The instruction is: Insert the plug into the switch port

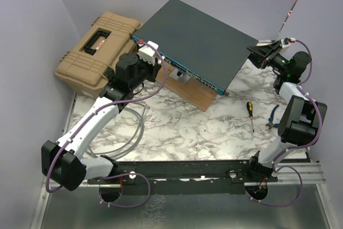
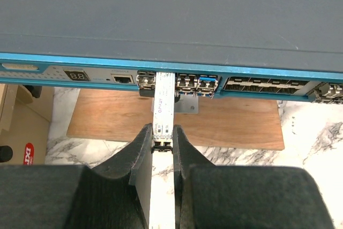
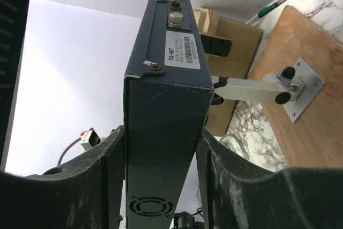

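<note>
The dark switch (image 1: 193,36) with its blue front is propped over a wooden board (image 2: 102,116). In the left wrist view, my left gripper is shut on a slim silver plug (image 2: 163,103), whose far end meets the row of ports (image 2: 187,81) on the front. How deep it sits in a port cannot be told. My right gripper is shut on the end of the switch (image 3: 163,111), seen in the right wrist view beside its label and screws.
A tan case (image 1: 80,73) stands at the left, with a grey hose (image 1: 136,138) below it on the marble top. A screwdriver (image 1: 250,111) and pliers (image 1: 270,119) lie at the right. The middle front is clear.
</note>
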